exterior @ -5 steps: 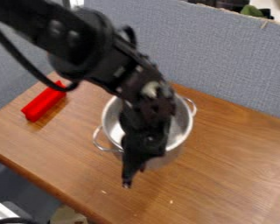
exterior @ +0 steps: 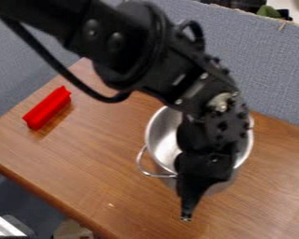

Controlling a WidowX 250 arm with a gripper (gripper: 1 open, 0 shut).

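A black robot arm reaches down from the top left, and its gripper (exterior: pixel 190 201) points downward in front of a silver metal pot (exterior: pixel 161 131) with wire handles. The gripper looks shut, its tips low over the near side of the pot; whether it touches the pot or has anything between the fingers cannot be seen clearly. The arm hides much of the pot's interior and right side.
A red object (exterior: pixel 46 107) lies at the left of the wooden table (exterior: pixel 102 177). Grey padded walls stand behind and to the left. The table's front and right are mostly clear.
The pot and gripper moved right from a second ago. Since a second ago the arm has shifted somewhat right and down, and the pot appears right of where it was then.
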